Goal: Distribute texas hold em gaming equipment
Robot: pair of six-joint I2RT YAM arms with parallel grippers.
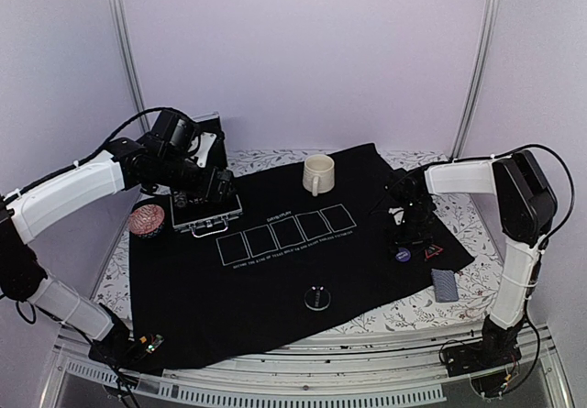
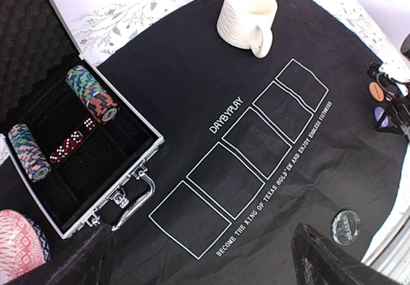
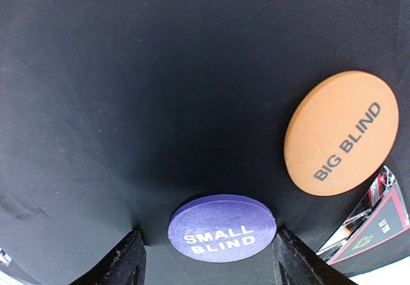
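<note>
A purple SMALL BLIND chip (image 3: 221,228) lies on the black mat between the fingers of my right gripper. The right fingertip is at the chip's edge; a narrow gap shows on the left side. Up and to the right sits an orange BIG BLIND chip (image 3: 341,133), clear of the fingers. A red-edged triangular card piece (image 3: 371,224) is below it. My left gripper stands open and empty above the mat, near the open chip case (image 2: 96,163) holding chips and dice. A clear round disc (image 2: 346,227) rests on the mat.
A cream mug (image 1: 318,174) stands at the back of the mat (image 1: 229,307). A red-patterned bowl (image 1: 147,219) is at the left. A patterned card deck (image 1: 445,285) lies at the right edge. The mat's front left is clear.
</note>
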